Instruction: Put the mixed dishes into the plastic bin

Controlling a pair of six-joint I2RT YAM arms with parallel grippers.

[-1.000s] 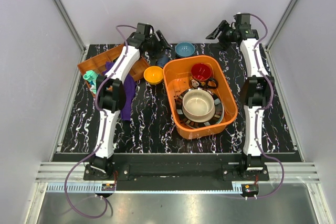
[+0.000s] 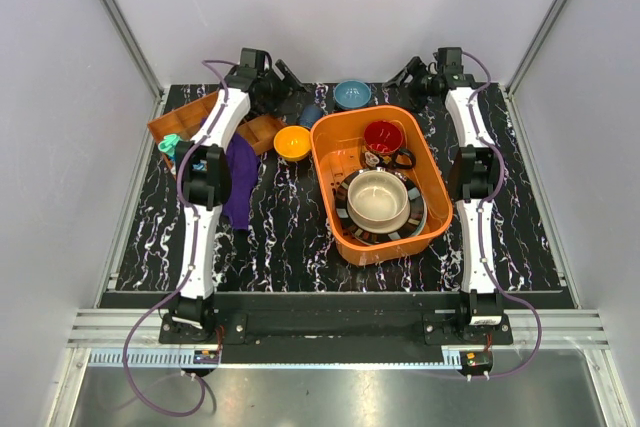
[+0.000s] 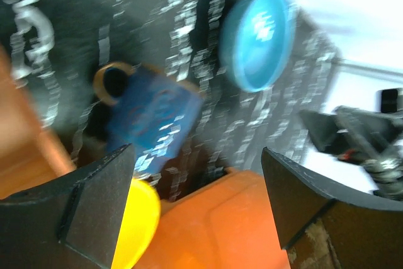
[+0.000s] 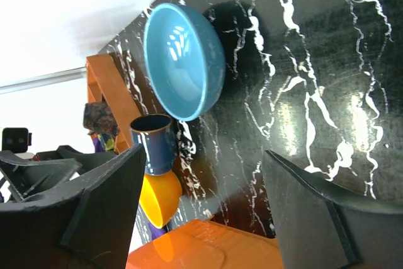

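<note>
The orange bin (image 2: pixel 335 237) holds a red bowl (image 2: pixel 384 133), a dark mug and a cream bowl (image 2: pixel 377 192) on a patterned plate. Behind it sits a light-blue bowl (image 2: pixel 352 94) (image 4: pixel 176 61), at its back left corner a blue mug (image 2: pixel 309 117) (image 3: pixel 151 114), and left of it a yellow bowl (image 2: pixel 293 143) (image 4: pixel 160 196). My left gripper (image 2: pixel 280 77) is open above and left of the blue mug. My right gripper (image 2: pixel 402 75) is open right of the light-blue bowl, nothing between its fingers.
A wooden divided box (image 2: pixel 170 122) with mint items stands at the left, a purple cloth (image 2: pixel 242 192) beside it. The counter front left of the bin is clear.
My right gripper has shifted slightly left and down in the top view.
</note>
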